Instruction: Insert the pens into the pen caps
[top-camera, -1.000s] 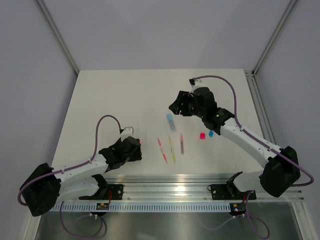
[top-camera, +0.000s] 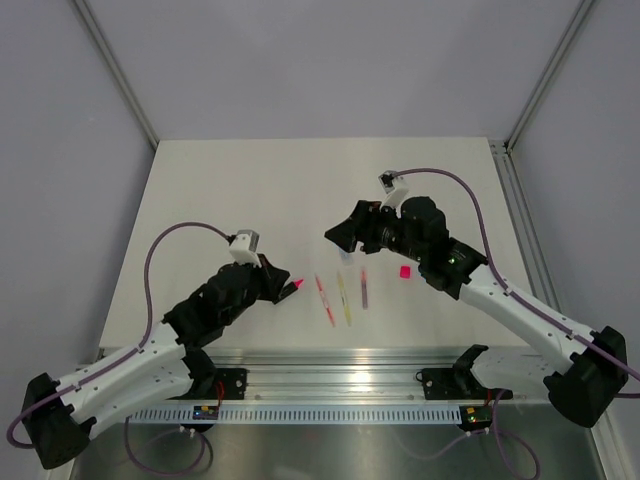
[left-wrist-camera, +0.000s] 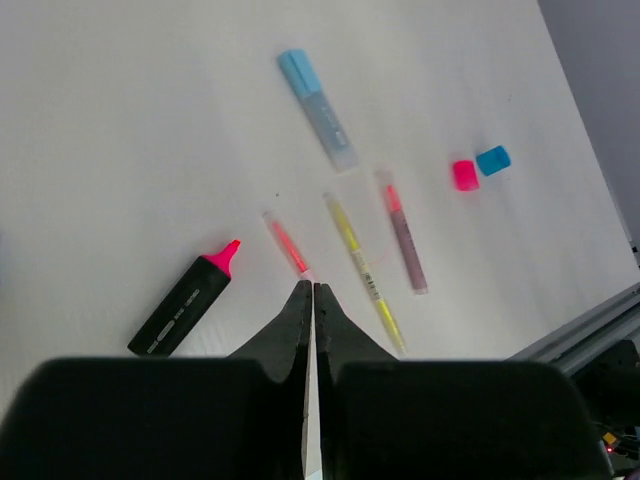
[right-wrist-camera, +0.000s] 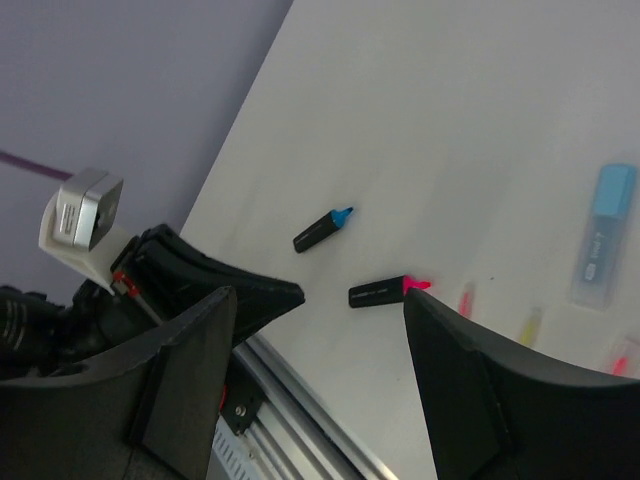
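My left gripper is shut with nothing seen between its fingers, above the pens. My right gripper is open above the table's middle. A black marker with pink tip lies left of three slim pens: red, yellow, pinkish-purple. A pink cap and blue cap lie to the right. A light-blue highlighter lies behind the pens. A black marker with blue tip shows at the left in the right wrist view.
The white table is clear at the back and left. A metal rail runs along its front edge, and grey walls stand around it.
My left arm has moved up, to the right and slightly toward the back, its gripper now larger in the top view. The right arm has shifted down and left. The loose objects have not visibly moved, except the pink-tipped black marker, which has shifted right.
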